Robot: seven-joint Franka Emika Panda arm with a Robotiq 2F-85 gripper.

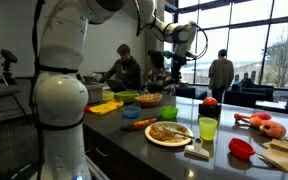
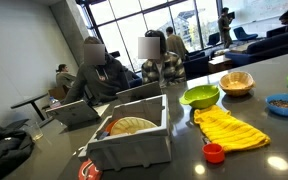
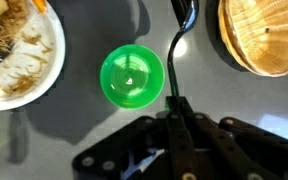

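Observation:
My gripper is shut on a thin, glossy black utensil, which rises through the upper middle of the wrist view; its far end runs out of the top edge. Beside it and to the left, apart from it, lies an empty green bowl on the dark table. A white plate with noodles shows at the upper left, and a wicker basket at the upper right. In exterior view 1 the gripper hangs above the table, behind the green bowl and the plate.
A yellow-green cup, a red bowl and an orange-red toy stand right of the plate. Exterior view 2 shows a grey bin and a yellow cloth. People are behind the table.

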